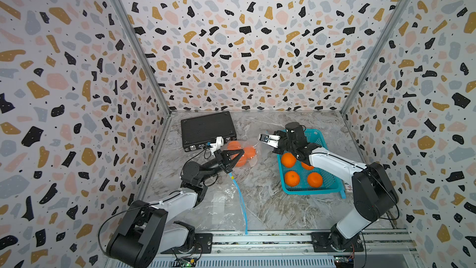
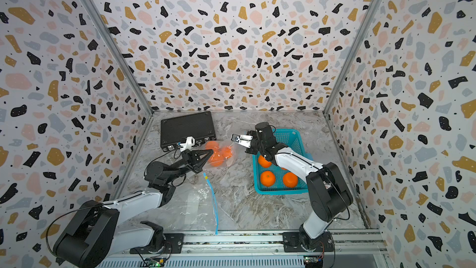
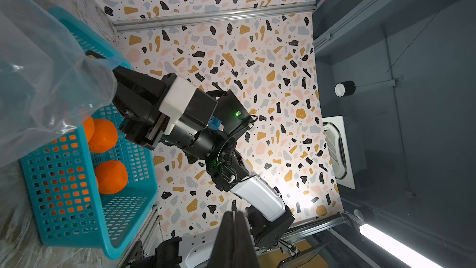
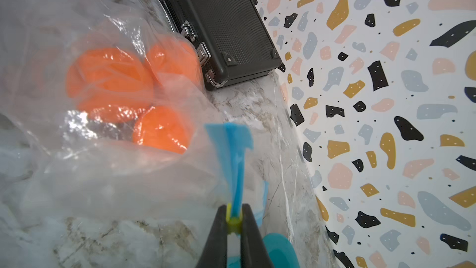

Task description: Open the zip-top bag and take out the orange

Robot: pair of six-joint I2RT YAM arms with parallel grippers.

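A clear zip-top bag (image 4: 124,158) with oranges (image 4: 109,74) inside lies beside the black case. My right gripper is shut on the bag's blue zip strip at its yellow-green part, lifting that end toward the crate. My left gripper is shut, nothing visible between its fingers; in the top left view it stands at the left of the bagged oranges, partly covering them.
A turquoise crate (image 1: 322,190) with several loose oranges (image 1: 292,178) stands at right, under my right arm. A black case (image 1: 208,129) lies at back left. An empty clear bag (image 1: 218,208) with a blue strip lies at front left.
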